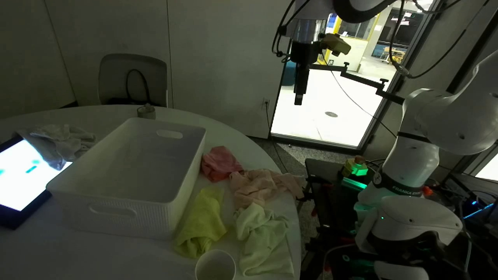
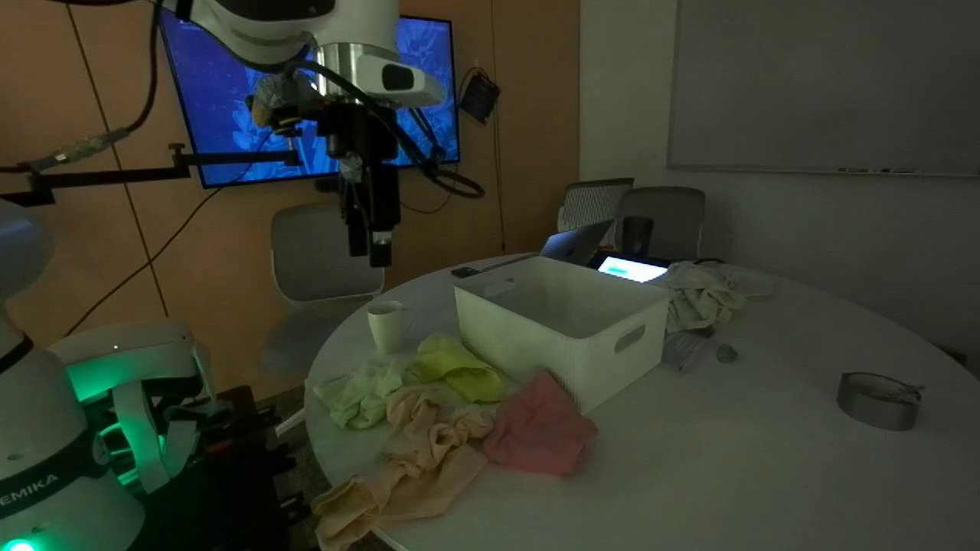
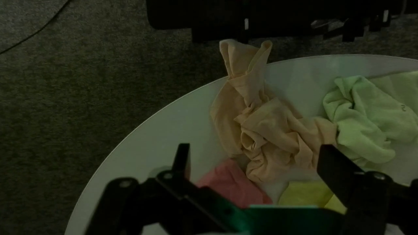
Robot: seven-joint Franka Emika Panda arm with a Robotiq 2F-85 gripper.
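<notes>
My gripper is open and empty, held well above the table; in exterior view 2 its fingertips [image 2: 381,252] hang in the air. Below it in the wrist view lies a crumpled peach cloth [image 3: 274,133], one end sticking out past the table edge. The pink cloth [image 3: 235,184] is partly covered by the gripper in that view, as is the yellow cloth [image 3: 307,192]. A pale green cloth [image 3: 364,117] lies to the right of the peach one. Beside the cloths stands a white bin [image 1: 116,212]; its visible interior is bare.
A white cup [image 2: 386,326] stands near the cloths. Past the bin are a lit screen [image 1: 28,172] and a grey cloth [image 2: 703,294]. A roll of tape [image 2: 879,401] sits on otherwise fairly clear tabletop [image 2: 735,468].
</notes>
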